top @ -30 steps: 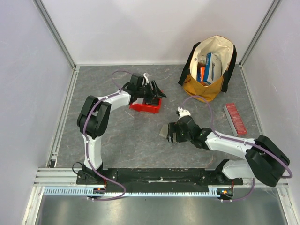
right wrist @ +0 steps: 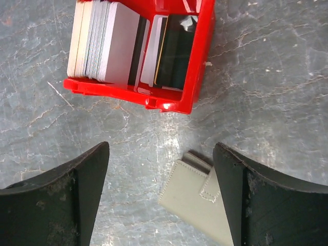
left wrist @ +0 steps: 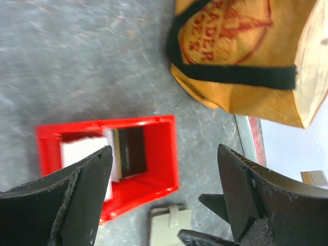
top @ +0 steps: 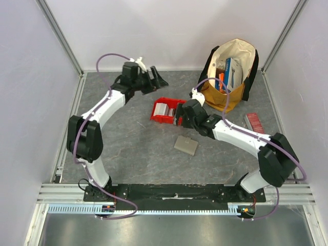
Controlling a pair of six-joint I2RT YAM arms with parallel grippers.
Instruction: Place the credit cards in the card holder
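The red box (top: 178, 100) stands mid-table, holding upright cards: a white stack (right wrist: 122, 43) at one end and dark cards (right wrist: 177, 54) toward the other. A flat beige card holder (top: 186, 145) lies on the table in front of the box; part of it (right wrist: 192, 192) shows between the right gripper's fingers in the right wrist view. My left gripper (top: 158, 81) hangs behind and left of the box, its fingers apart and empty. My right gripper (top: 180, 115) is open near the box's right end, with nothing held.
A tan bag (top: 210, 97) with books stands at the back right. Near the right edge lies a red patterned box (top: 254, 123). Bare table (top: 123, 148) stretches across the left and front.
My left gripper has gone back and left, away from the box. My right gripper has moved from the card holder to the box's right end. The box shifted slightly right earlier.
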